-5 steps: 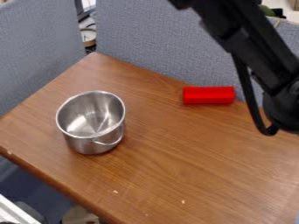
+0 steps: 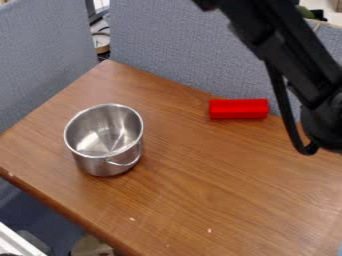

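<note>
A stainless steel pot (image 2: 103, 139) with a side handle stands upright on the left part of the wooden table (image 2: 187, 200). A red cylinder (image 2: 238, 108) lies on its side toward the back of the table. The black robot arm (image 2: 274, 50) reaches in from the top right, above and to the right of the cylinder; its end runs out of the right edge of the view, so the gripper's fingertips are not visible.
Grey padded panels (image 2: 174, 45) border the table at the back and left. The middle and front right of the tabletop are clear.
</note>
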